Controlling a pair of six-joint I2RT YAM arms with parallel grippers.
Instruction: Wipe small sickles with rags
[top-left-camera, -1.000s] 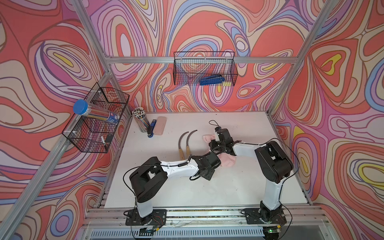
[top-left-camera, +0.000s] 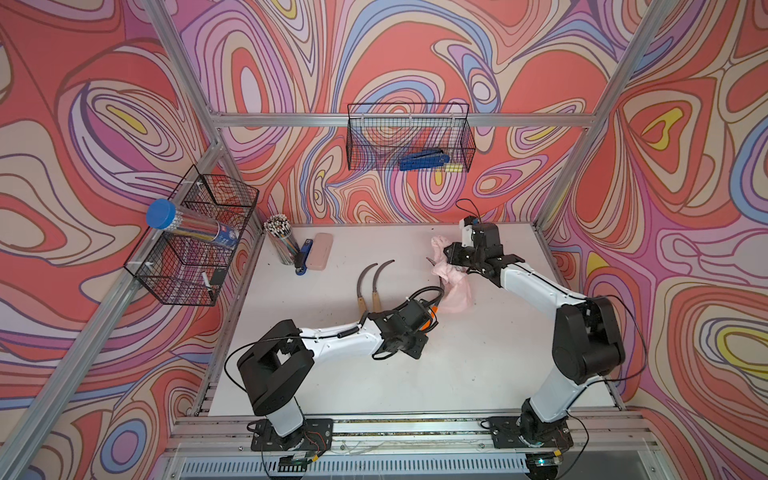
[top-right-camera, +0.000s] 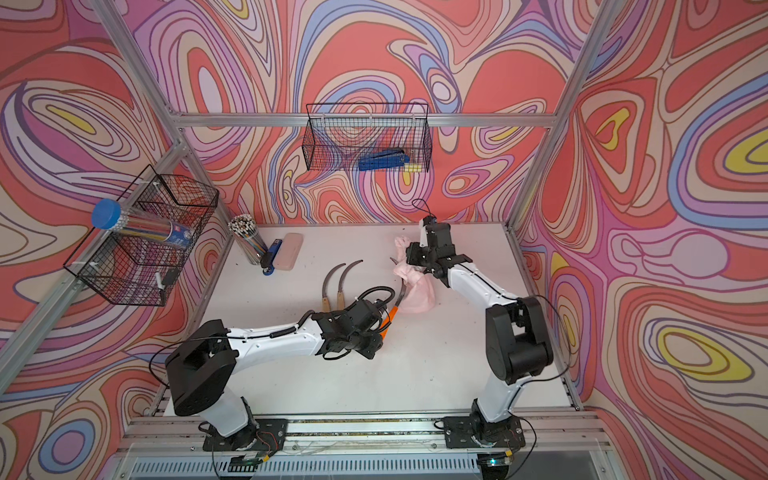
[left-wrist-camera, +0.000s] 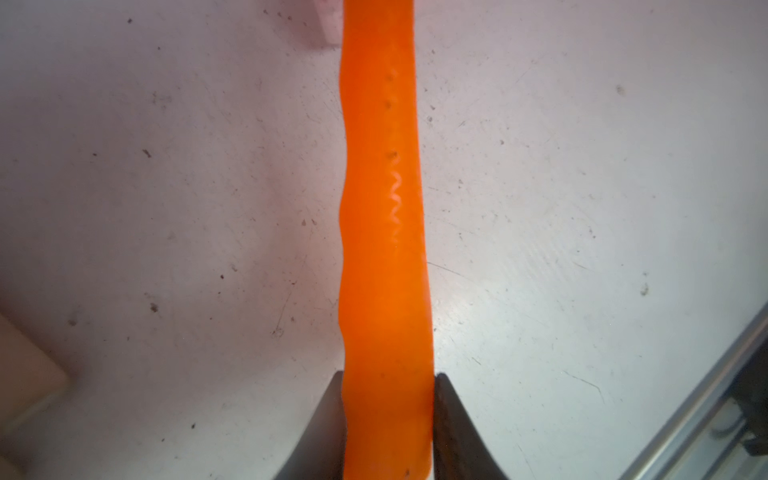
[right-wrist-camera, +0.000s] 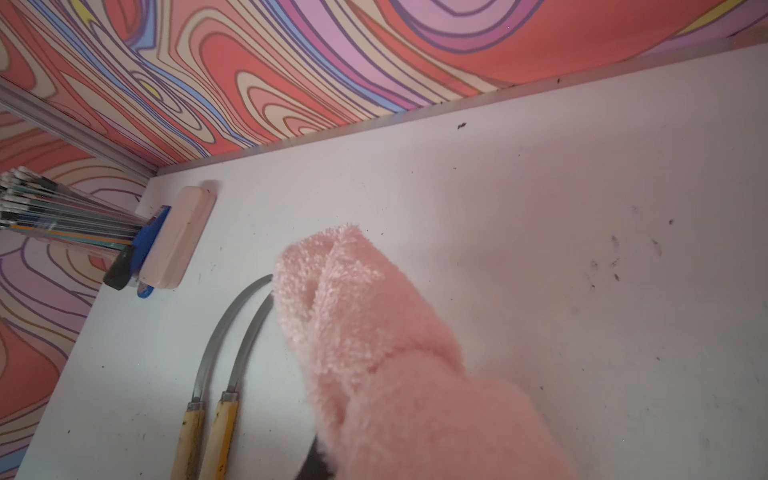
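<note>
An orange-handled sickle (left-wrist-camera: 384, 200) fills the middle of the left wrist view. My left gripper is shut on its handle, a finger against each side. In the top right view its dark curved blade (top-right-camera: 402, 289) runs up behind the pink rag (top-right-camera: 416, 293). My right gripper (top-right-camera: 412, 256) is shut on the upper part of that rag, whose lower part hangs down beside the blade. In the right wrist view the fluffy rag (right-wrist-camera: 360, 344) hides the fingers. Two wooden-handled sickles, one left (top-left-camera: 362, 293) and one right (top-left-camera: 377, 288), lie side by side on the table.
A pink block (top-left-camera: 319, 251), a blue tool (top-left-camera: 303, 257) and a holder full of sticks (top-left-camera: 281, 240) stand at the back left. Wire baskets hang on the left (top-left-camera: 192, 240) and back (top-left-camera: 411, 144). Table (top-left-camera: 496, 352) front and right are clear.
My right gripper moved right and farther back with the rag. More of the sickle's blade and orange handle now shows. The left arm has shifted only slightly.
</note>
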